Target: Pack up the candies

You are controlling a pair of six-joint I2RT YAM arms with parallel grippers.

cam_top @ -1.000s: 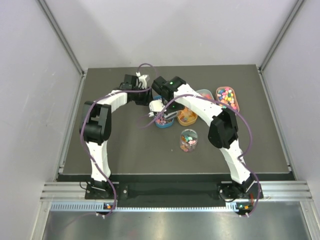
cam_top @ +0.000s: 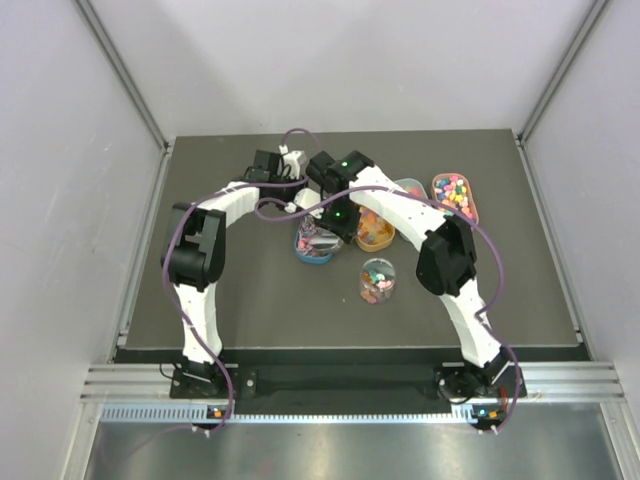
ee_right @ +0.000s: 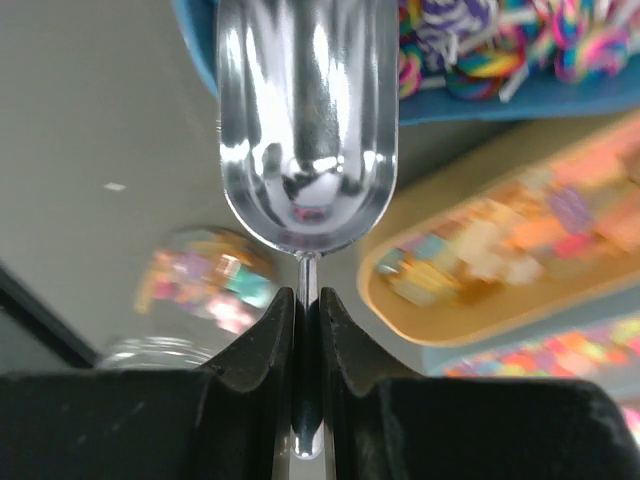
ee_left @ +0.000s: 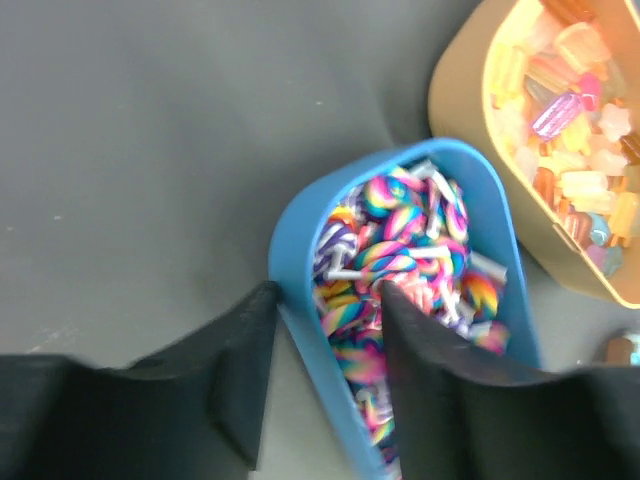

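A blue bin (ee_left: 300,235) holds wrapped, swirled lollipop-like candies (ee_left: 400,240). My left gripper is part open at the bin's wall, with one finger (ee_left: 245,340) outside and the other over the candies. Whether the fingers press on the wall cannot be made out. My right gripper is shut on the handle of a shiny metal scoop (ee_right: 305,130). The scoop's bowl looks empty and lies over the blue bin's edge. A clear round jar (cam_top: 377,282) with mixed candies in it stands in front, to the right of the blue bin.
Right of the blue bin is a yellow-orange bin (cam_top: 375,232) of gummy candies. A pale bin (cam_top: 410,186), partly behind my right arm, and an orange bin (cam_top: 456,194) of colourful round candies stand farther right. The front of the table is otherwise clear.
The blue bin has shifted to the left and slightly forward, away from the yellow-orange bin. My left gripper has moved a little right. The scoop stays in the right gripper.
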